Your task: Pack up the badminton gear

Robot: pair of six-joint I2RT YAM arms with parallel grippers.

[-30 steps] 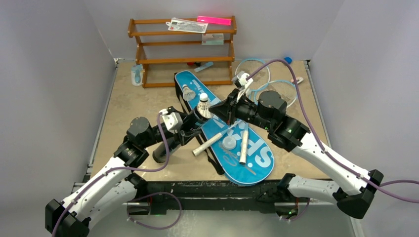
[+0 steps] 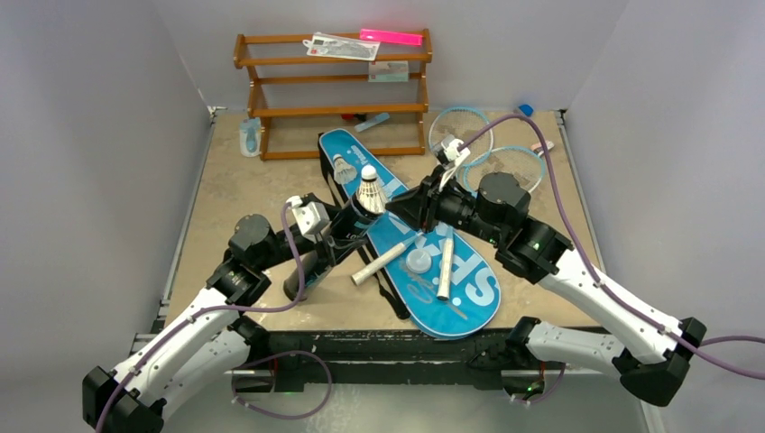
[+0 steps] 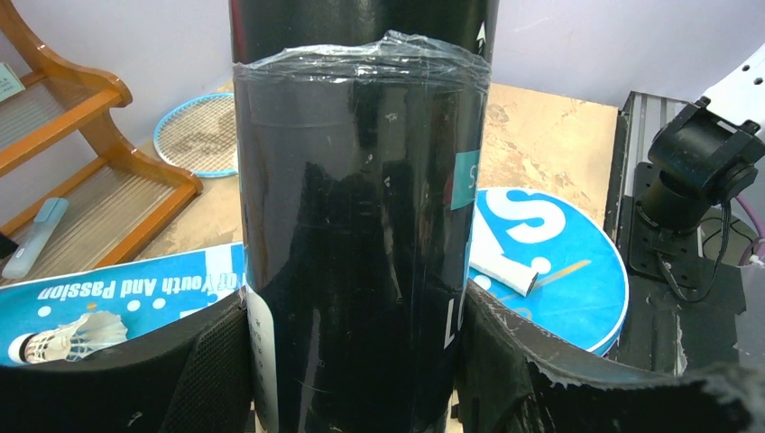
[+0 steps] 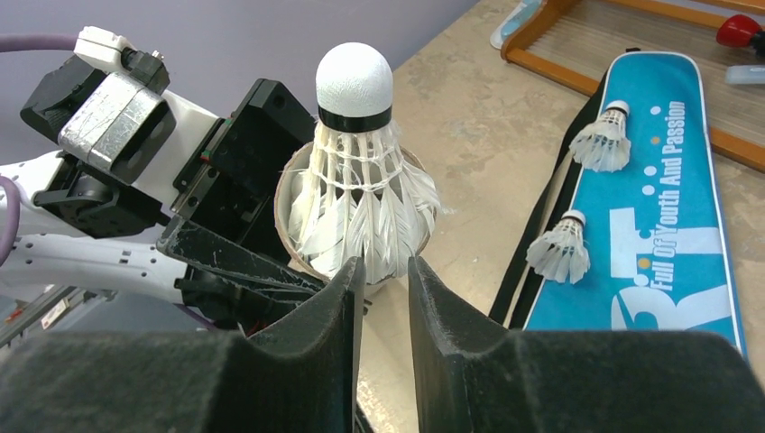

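Note:
A dark shuttlecock tube (image 3: 356, 207) stands tilted in my left gripper (image 2: 354, 233), whose fingers press on both its sides. In the tube's mouth a white feather shuttlecock (image 4: 356, 180) sits cork up, its skirt partly inside the rim. My right gripper is slightly open in front of the skirt, and nothing shows between its fingertips. The blue racket bag (image 2: 465, 287) lies flat below. Two more shuttlecocks, one by the bag's end (image 4: 603, 137) and one nearer (image 4: 561, 248), rest on it. Two rackets, with blue frames (image 2: 460, 128), lie at the back right.
On the bag are a white grip handle (image 2: 386, 262), another handle (image 2: 446, 269) and a round white lid (image 2: 418, 261). A wooden rack (image 2: 334, 113) stands at the back, with a pink box (image 2: 391, 37) on top. The table's left side is mostly clear.
My right gripper has shifted slightly right and down in the top view. The tube and its shuttlecock have tilted a little to the left; the left gripper still holds the tube.

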